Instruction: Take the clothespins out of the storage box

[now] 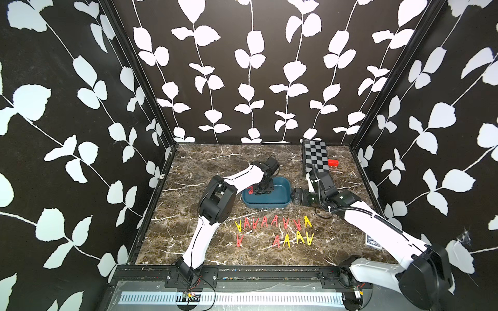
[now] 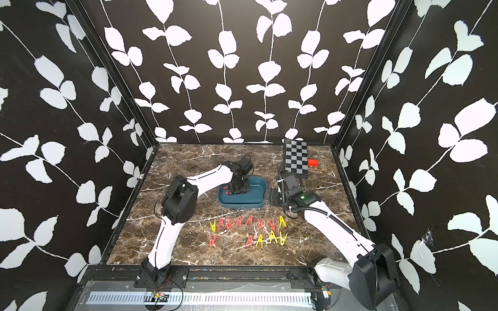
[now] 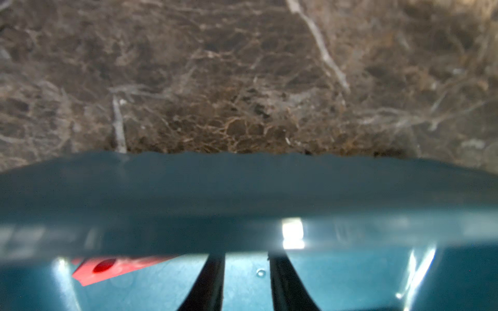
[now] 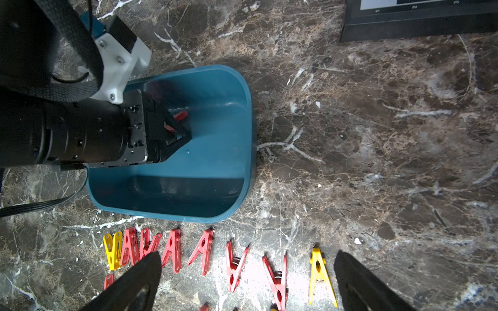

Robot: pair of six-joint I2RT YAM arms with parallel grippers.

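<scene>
The blue storage box (image 4: 218, 145) sits mid-table, with my left gripper (image 1: 264, 189) down inside it. A red clothespin (image 3: 119, 267) lies on the box floor, left of my left fingers in the left wrist view, which are part open with nothing visible between them. My right gripper (image 2: 269, 197) stands open just right of the box, over the table. Red clothespins (image 4: 173, 248) and yellow clothespins (image 4: 319, 272) lie in rows on the table in front of the box.
A checkered board (image 2: 295, 155) and a small red object (image 2: 312, 162) are at the back right. Bare marble surrounds the box at the back left and right.
</scene>
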